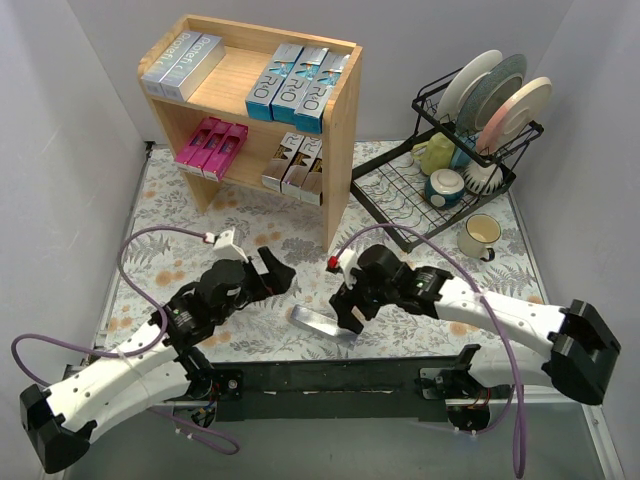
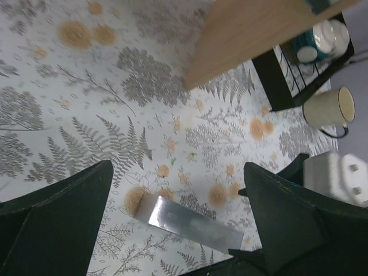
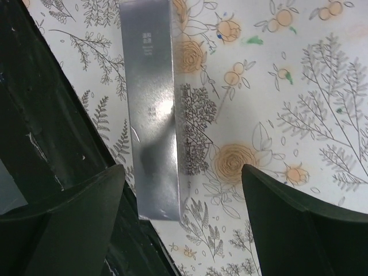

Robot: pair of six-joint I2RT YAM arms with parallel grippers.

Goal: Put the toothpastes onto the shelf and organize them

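A silver toothpaste box (image 1: 322, 323) lies flat on the patterned table near its front edge. My left gripper (image 1: 282, 270) stands open to the upper left of the box, apart from it, with nothing between its fingers; the left wrist view shows the same box (image 2: 194, 223) low between the fingers. Over the box's right end hovers my right gripper (image 1: 348, 312), its fingers (image 3: 75, 221) spread wide. From the right wrist view the box (image 3: 152, 115) stretches away ahead of the open fingers, ungripped. The wooden shelf (image 1: 343, 140) holds silver, blue, pink and brown boxes.
A black dish rack (image 1: 375, 208) with plates stands at the back right, a cream mug (image 1: 479, 236) in front of it. The dark front rail (image 1: 330, 385) runs close to the box. Bare table (image 1: 160, 270) lies left, below the shelf.
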